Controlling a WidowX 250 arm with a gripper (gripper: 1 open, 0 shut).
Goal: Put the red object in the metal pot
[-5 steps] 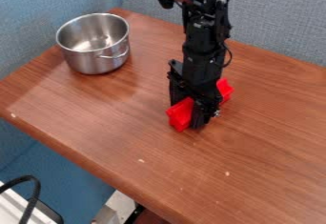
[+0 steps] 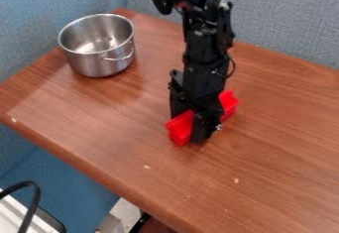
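Observation:
The red object (image 2: pixel 180 130) lies on the wooden table, right of the middle of the view. My gripper (image 2: pixel 197 132) is lowered over it from above, its dark fingers hiding the object's middle. Red shows on both sides of the fingers, at the lower left and the upper right. Whether the fingers press on the object or merely stand around it cannot be made out. The shiny metal pot (image 2: pixel 97 45) stands upright at the back left of the table, apart from the gripper.
The wooden table (image 2: pixel 265 168) is bare to the right and in front. Blue-grey walls (image 2: pixel 291 19) border it at the back and left. A black cable and white parts (image 2: pixel 20 212) sit off the table at the lower left.
My gripper has shifted slightly left and down in the view. The red object's visible ends have also moved slightly to the left and lower. The pot has stayed in place.

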